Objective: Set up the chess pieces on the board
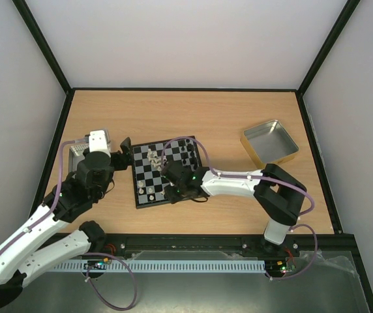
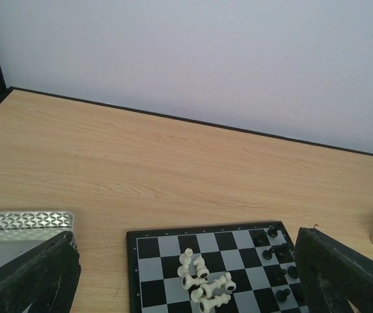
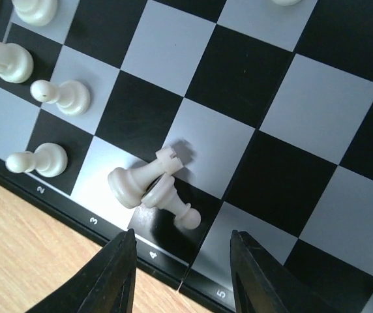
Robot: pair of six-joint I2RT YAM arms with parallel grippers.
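Note:
The chessboard (image 1: 144,186) lies mid-table. Several white pieces (image 2: 201,274) lie heaped on it, with black pieces (image 2: 282,294) at its right side. In the right wrist view, a white rook (image 3: 134,179) and a white pawn (image 3: 173,202) lie on their sides near the board's edge, with upright pawns (image 3: 48,159) to the left. My right gripper is over them, fingers apart and empty. My left gripper stands open and empty at the board's upper left in the top view.
A silver tray (image 2: 23,220) sits left of the board, partly under my left arm. A box with a metal tray (image 1: 268,140) stands at the right. The table behind the board is clear.

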